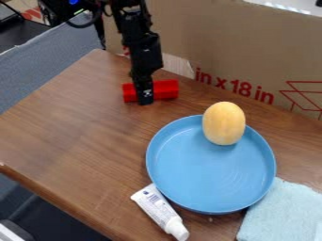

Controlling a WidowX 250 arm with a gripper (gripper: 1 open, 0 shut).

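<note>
My black gripper [145, 97] points down at the back of the wooden table, over a red cylinder [165, 88] that lies on its side. The fingertips sit at the cylinder's middle and look shut; whether anything is between them cannot be seen clearly. A yellow egg-shaped object [224, 122] rests on the back part of a blue plate [210, 180] to the right.
A white tube [160, 210] lies at the front edge beside a pale blue cloth [281, 214]. A cardboard panel [227, 52] stands along the back. The table's left part [70, 127] is clear.
</note>
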